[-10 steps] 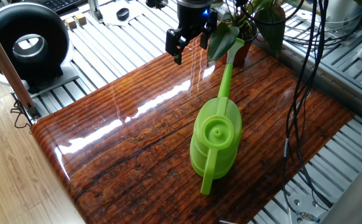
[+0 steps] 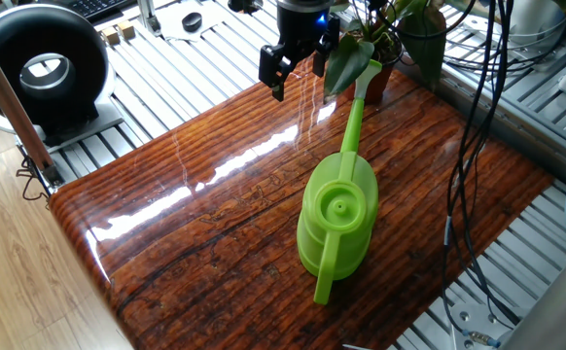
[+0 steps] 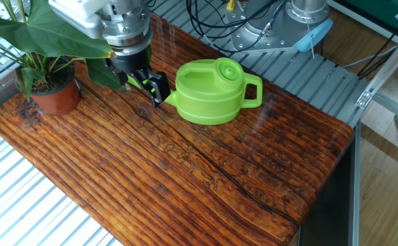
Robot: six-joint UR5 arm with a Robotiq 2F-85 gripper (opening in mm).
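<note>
A light green watering can (image 2: pixel 337 219) stands upright on the glossy brown wooden board (image 2: pixel 205 248). Its spout points to the potted plant (image 2: pixel 375 80), and its handle faces the near side in exterior view 1. In exterior view 2 the can (image 3: pixel 209 96) shows its body and looped handle, while the black gripper covers part of the spout. My gripper (image 2: pixel 300 83) hangs over the far edge of the board, left of the spout tip and the plant. It is open, its fingers apart and nothing visible between them.
The plant's brown pot (image 3: pixel 57 99) stands at the board's corner, its leaves reaching close to my gripper. Black cables (image 2: pixel 468 165) hang at the right in exterior view 1. A black ring-shaped device (image 2: pixel 45 73) stands off the board. Much of the board is bare.
</note>
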